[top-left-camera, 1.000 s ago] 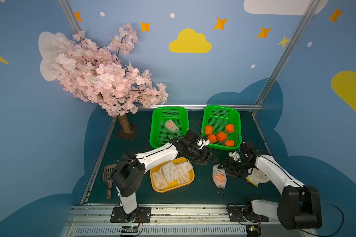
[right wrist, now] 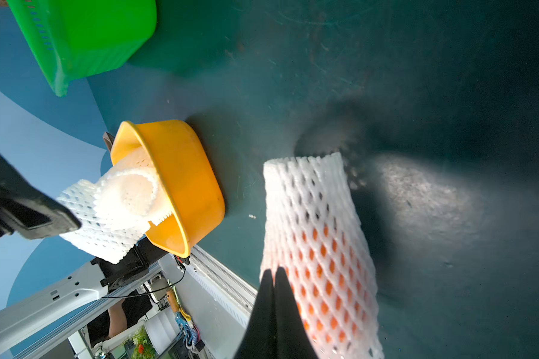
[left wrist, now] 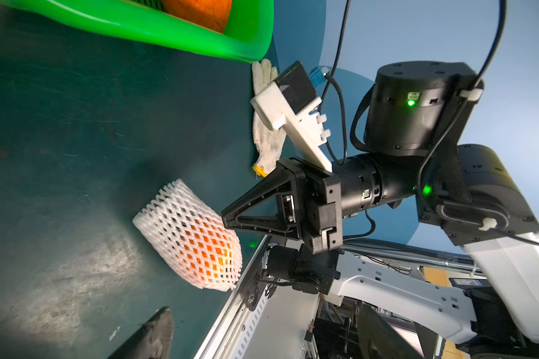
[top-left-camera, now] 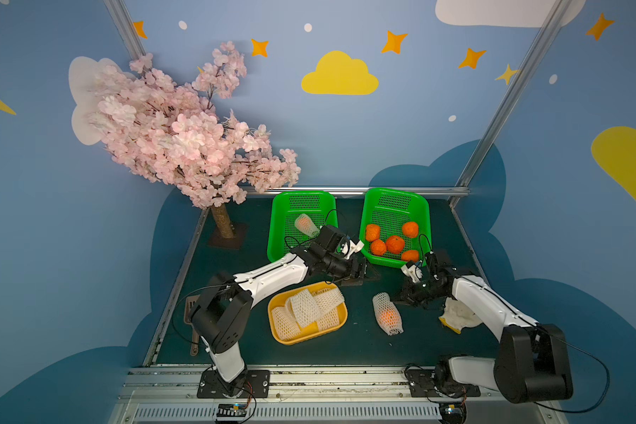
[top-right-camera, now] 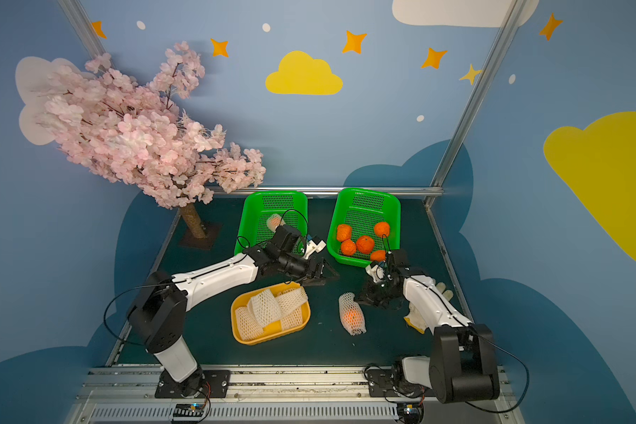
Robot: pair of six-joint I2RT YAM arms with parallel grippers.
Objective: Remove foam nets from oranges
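An orange in a white foam net (left wrist: 191, 239) lies on the dark table between my grippers, one end of the net empty. My left gripper hangs above the table left of it, its fingers apart with nothing between them. My right gripper is just beside and above the netted orange, shut with nothing showing between its fingers. Another netted orange (top-left-camera: 305, 224) sits in the left green basket (top-left-camera: 275, 219). Several bare oranges (top-left-camera: 395, 244) are in the right green basket (top-left-camera: 420, 205).
A yellow tray (top-left-camera: 284, 339) holding several loose foam nets (top-left-camera: 304, 309) stands front left. A white glove (left wrist: 266, 143) lies at the right edge under the right arm. A slotted scoop (top-left-camera: 190, 304) lies at the far left, beside an artificial blossom tree (top-left-camera: 222, 222).
My left gripper has moved back to the left. My right gripper has shifted slightly over the last second. Its fingers closed right by the orange in the white foam net and caught hold of nothing. The netted orange on the table has slid a little left.
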